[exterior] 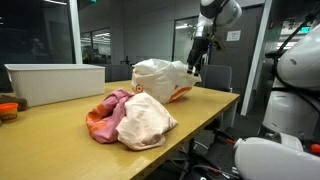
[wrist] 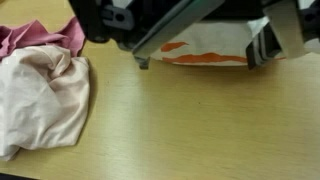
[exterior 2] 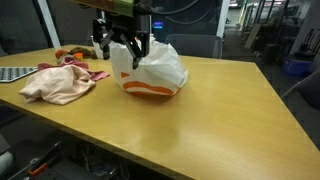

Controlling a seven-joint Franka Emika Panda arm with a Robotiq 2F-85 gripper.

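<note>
A crumpled white plastic bag (exterior: 158,76) with orange markings rests on the wooden table; exterior view 2 shows the bag (exterior 2: 165,72) too. My gripper (exterior 2: 120,58) hangs at the bag, covering part of it there. In the wrist view the gripper is open, its two fingers well apart. Between and beyond them lies the orange-striped edge of the bag (wrist: 205,44); whether they touch it I cannot tell. A pale beige cloth (exterior: 145,122) lies beside a reddish-pink cloth (exterior: 106,118), apart from the bag.
A long white box (exterior: 60,84) stands at the back of the table, with a small orange-lidded tub (exterior: 8,111) near the left edge in exterior view 1. Bare tabletop (exterior 2: 225,120) spreads to the bag's right in exterior view 2. Chairs (exterior 2: 195,46) stand behind the table.
</note>
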